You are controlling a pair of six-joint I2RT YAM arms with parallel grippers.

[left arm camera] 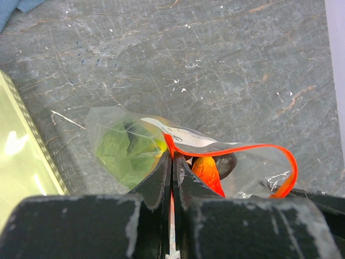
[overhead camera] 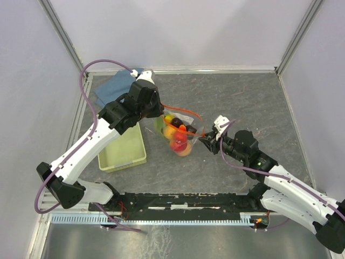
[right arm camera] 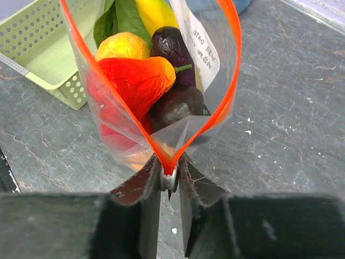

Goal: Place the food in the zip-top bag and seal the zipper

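The clear zip top bag stands with its mouth apart, orange zipper edges spread between my two grippers. Inside it lie a red pepper, a yellow fruit, a dark eggplant, a dark avocado and green leaves. My left gripper is shut on the bag's orange zipper edge at the far left end. At the other end, the fingers of my right gripper stand close on both sides of the silver zipper piece; whether they grip it is unclear.
An empty pale green basket sits left of the bag, partly under the left arm. Behind it lies a blue cloth. The grey table is clear at the back and right.
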